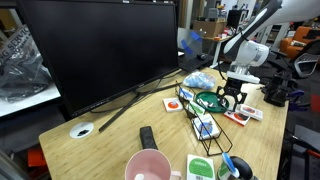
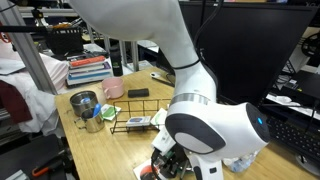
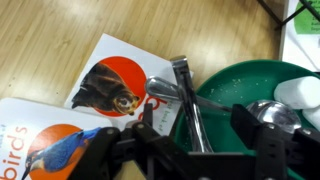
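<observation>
My gripper is over the edge of a green plate [image 3: 228,82], its dark fingers apart. Between them runs a shiny metal utensil handle [image 3: 183,75] that sticks out past the plate's rim; a gap shows on either side of it. A second metal handle [image 3: 160,88] crosses it. In exterior view 1 the gripper [image 1: 232,100] points down close to the plate [image 1: 207,101] at the far end of the table. The arm hides most of the plate in exterior view 2.
Picture cards, one with a bear [image 3: 108,87] and one with a bird [image 3: 60,150], lie beside the plate. A wire rack [image 1: 205,120], a pink mug [image 1: 149,165] and a black remote [image 1: 147,138] share the table. A monitor [image 1: 110,50] stands behind. Bare wood lies at front left.
</observation>
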